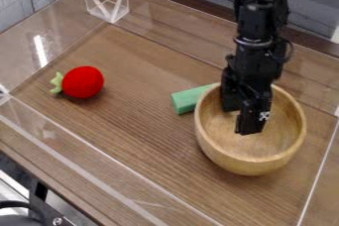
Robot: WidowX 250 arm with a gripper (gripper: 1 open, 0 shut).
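A black robot arm reaches down from the top right, and its gripper (239, 111) hangs open inside the upper left part of a large tan bowl (259, 154). A green block-like object (188, 101) lies just left of the bowl, partly behind its rim. What lies directly under the fingers is hard to tell.
A red round object with a green top, like a tomato (82, 82), sits at the left on the wooden table (113, 156). A clear plastic corner piece stands at the top left. The middle and front left of the table are clear.
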